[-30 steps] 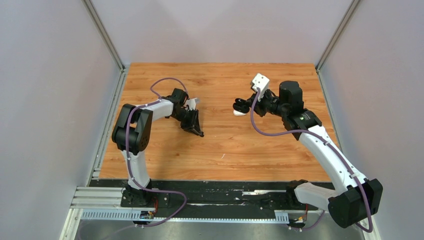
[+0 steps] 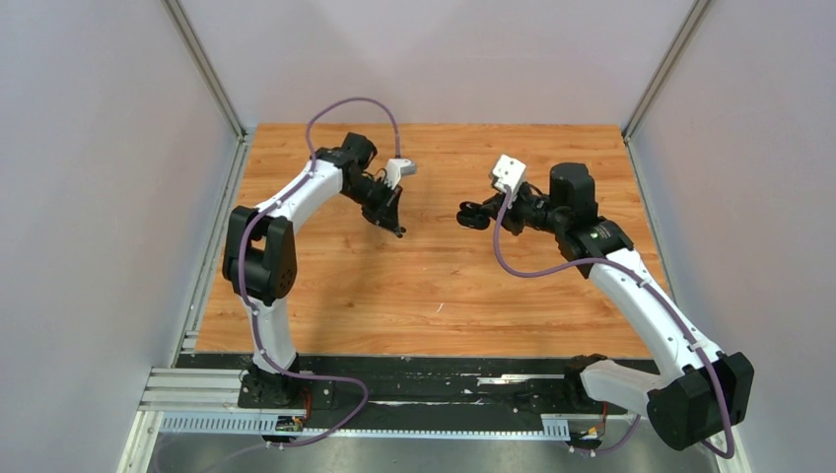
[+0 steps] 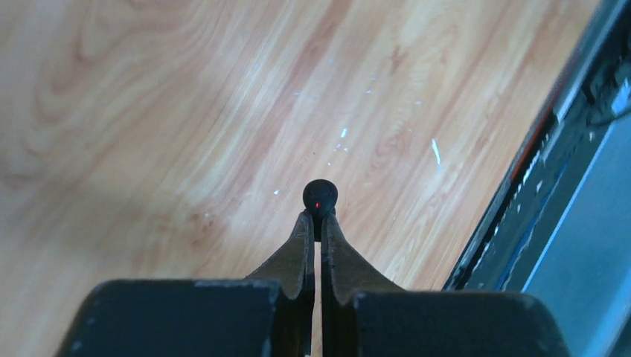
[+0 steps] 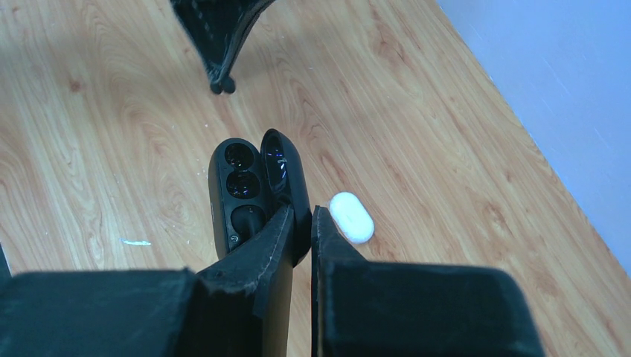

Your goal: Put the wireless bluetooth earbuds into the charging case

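A small black earbud sits at the fingertips of my left gripper, which is shut on it and raised above the wood. From the top view, the left gripper is left of the case, with a clear gap between. My right gripper is shut on the black charging case, holding it above the table with its lid raised. Round dark recesses face the right wrist camera; I cannot tell whether the lowest one is filled. The left gripper's tips appear beyond the case.
A white rounded object lies on the table near the case. The wooden table is otherwise mostly bare, with a small white mark in front. A dark rail borders the front edge.
The left gripper has moved toward the back. The right arm and case have barely shifted.
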